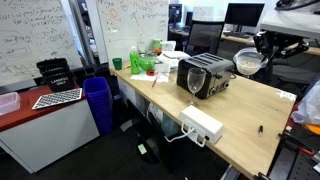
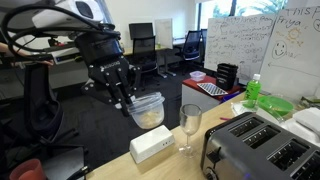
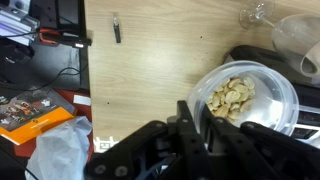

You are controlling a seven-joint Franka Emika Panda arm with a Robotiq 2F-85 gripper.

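A clear round bowl (image 3: 270, 88) with pale chip-like pieces (image 3: 231, 97) in it hangs above the table. My gripper is shut on the bowl's rim, at its left side in the wrist view. In exterior view 2 the bowl (image 2: 148, 113) hangs from the gripper (image 2: 128, 104), near the white box. From exterior view 1 the bowl (image 1: 248, 63) is in the air to the right of the toaster, with the gripper (image 1: 264, 62) at its right edge.
Below stand a black toaster (image 1: 217, 73), a wine glass (image 1: 196, 82) and a white box (image 1: 201, 125). A small dark pen-like item (image 1: 261, 130) lies on the wooden table (image 1: 235, 145). Green and red items crowd the far end. The table's near right part is mostly bare.
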